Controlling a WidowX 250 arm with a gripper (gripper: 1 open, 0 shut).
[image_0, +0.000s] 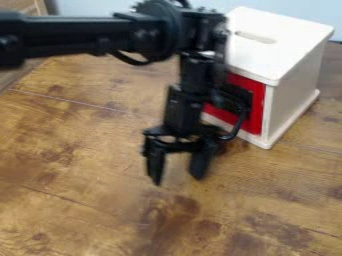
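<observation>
A black robot arm reaches in from the upper left, its gripper (178, 164) hanging over the wooden floor with the two fingers apart and nothing between them. Behind it and to the right stands a white wooden box (278, 50) with a slot in its top and a red front panel (251, 130), which the wrist partly hides.
The wooden surface (94, 200) is clear across the left and front. A light brown object (11, 75) is at the upper left edge, mostly hidden by the arm.
</observation>
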